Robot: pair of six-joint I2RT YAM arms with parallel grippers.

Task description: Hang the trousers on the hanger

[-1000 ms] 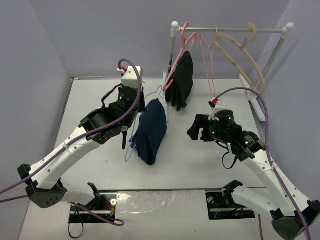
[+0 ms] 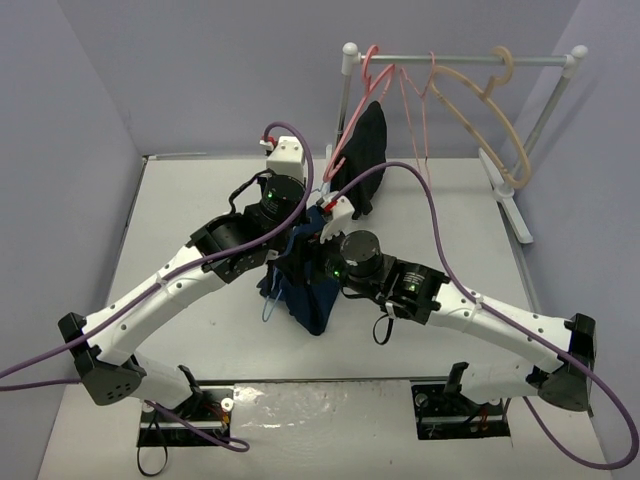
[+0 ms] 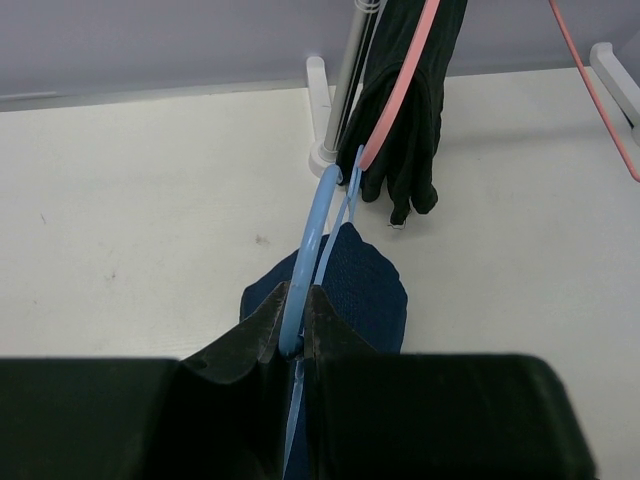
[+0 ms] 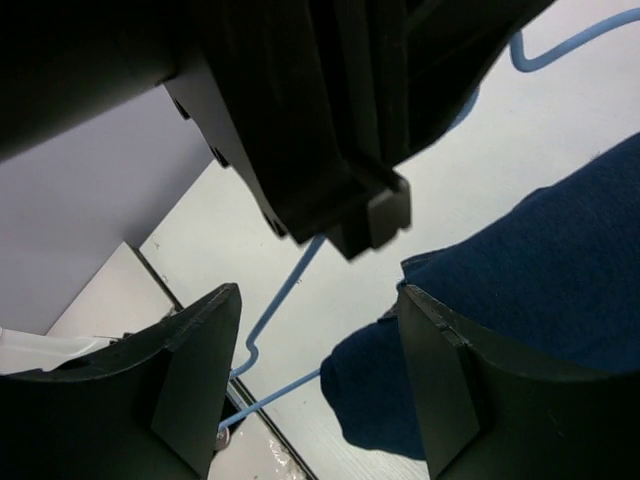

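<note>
My left gripper is shut on a light blue hanger (image 3: 313,240), with navy trousers (image 3: 365,295) hanging just beyond it. In the top view the trousers (image 2: 312,305) lie beneath both arms, partly hidden. My right gripper has its fingers apart beside the trousers (image 4: 530,290) and a thin length of the hanger (image 4: 285,287); the other arm's dark body fills the top of the right wrist view. Whether any cloth is between the right fingers is not seen; they appear empty.
A rack (image 2: 460,60) at the back holds pink hangers (image 2: 355,120), a beige hanger (image 2: 475,100) and a black garment (image 2: 365,150). The white work surface (image 2: 180,230) is clear to the left; grey walls stand at both sides.
My right arm has moved left to the trousers, close against the left arm. My left arm has shifted slightly right with the hanger.
</note>
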